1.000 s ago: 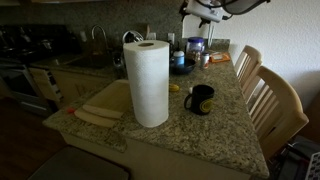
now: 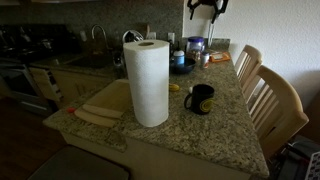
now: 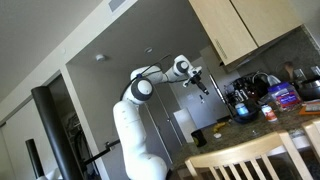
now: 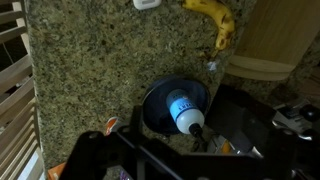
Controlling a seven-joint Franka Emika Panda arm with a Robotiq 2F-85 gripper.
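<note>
High over the far end of the counter hangs my open gripper (image 2: 203, 12), nothing between its fingers; exterior view 2 also shows the gripper (image 3: 202, 92) in the air. Below it in the wrist view, a white bottle with a blue label (image 4: 181, 106) leans inside a black bowl (image 4: 157, 118). The dark fingers (image 4: 127, 140) reach in from the lower edge of that view, apart from the bottle. Further down the counter are a black mug (image 2: 200, 99) and a tall paper towel roll (image 2: 148, 88).
Yellow bananas (image 4: 214, 17) lie beside a wooden tray (image 4: 268, 40). A purple-lidded jar (image 3: 285, 97) stands at the back. Wooden chairs (image 2: 277, 105) line one side of the counter (image 2: 232, 112). Bare granite shows around the bowl's upper left.
The arm has lifted, so less of it shows at the top of exterior view 1. My gripper has turned to point more downward. The counter objects have stayed put.
</note>
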